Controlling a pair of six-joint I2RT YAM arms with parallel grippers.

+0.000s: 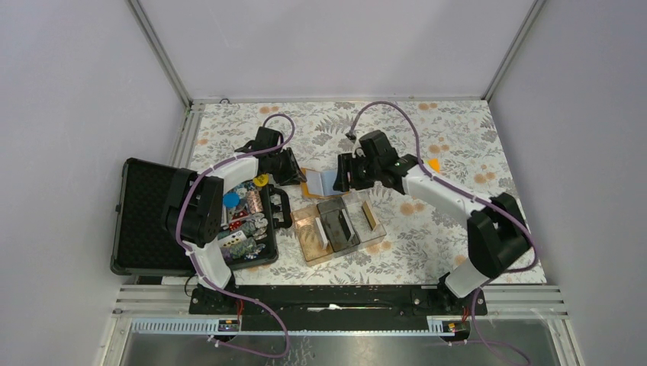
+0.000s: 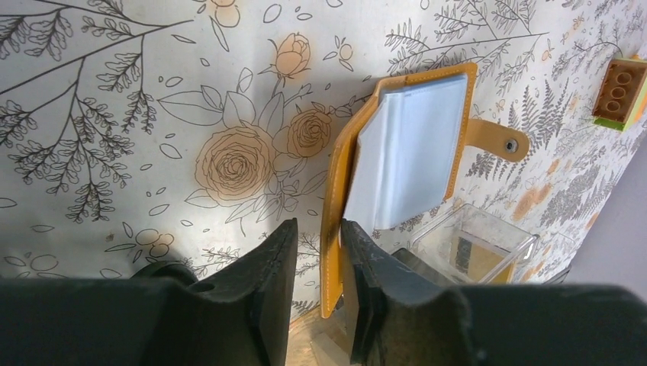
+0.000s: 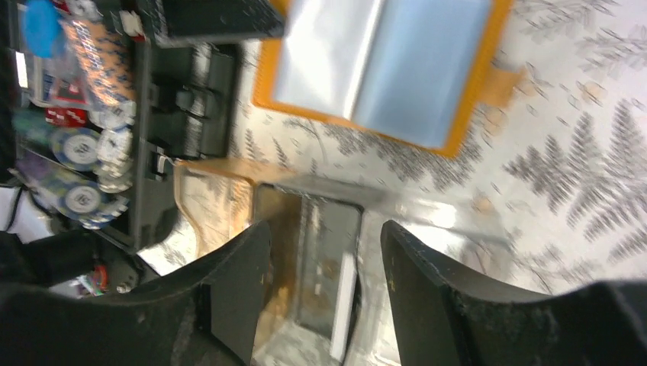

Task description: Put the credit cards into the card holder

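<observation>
The card holder (image 2: 423, 141), orange-tan with clear pockets and a snap strap, lies opened out on the patterned cloth. My left gripper is partly open at the holder's left cover, whose raised edge stands between the fingers, close to the right one. In the right wrist view, my right gripper is open and empty above the divided box, just in front of the holder (image 3: 423, 69). A white card (image 3: 344, 305) stands on edge in the box's dark middle compartment. Other upright cards (image 1: 322, 233) stand in the outer compartments.
The clear-sided divided box (image 1: 336, 259) sits directly in front of the holder. An open black case (image 1: 263, 267) with chips and small items takes up the left side. Open cloth (image 1: 458, 206) lies to the right. A small toy block (image 2: 619, 91) sits to the right of the holder.
</observation>
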